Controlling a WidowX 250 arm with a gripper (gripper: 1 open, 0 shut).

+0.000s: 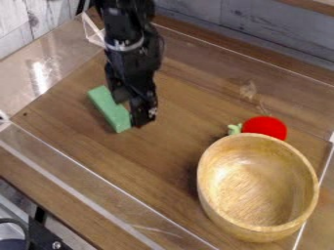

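Note:
My black gripper (131,100) hangs low over the left of the wooden table, open, its fingers around and just above a green block (107,109) that lies on the table. The gripper partly hides the block's right side.
A wooden bowl (256,200) sits at the front right, with a red object with a green stem (265,128) just behind it. The middle and back of the table (183,73) are clear. Walls border the table at the back and left.

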